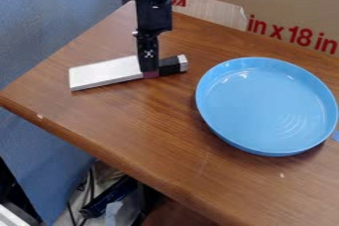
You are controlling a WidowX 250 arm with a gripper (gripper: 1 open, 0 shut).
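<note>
My black gripper (149,59) reaches down from the top onto a long, flat object (103,73), mostly white or silver, with a dark right end and a reddish patch where the fingertips meet it. The object lies on the wooden table left of a blue plate (265,103). Whether the fingers are closed on it is hard to make out at this size.
The table (159,151) is clear in front of the object, down to its front-left edge. A cardboard box (265,2) and a pale flap stand along the back. Below the left edge lie bags or cables on the floor.
</note>
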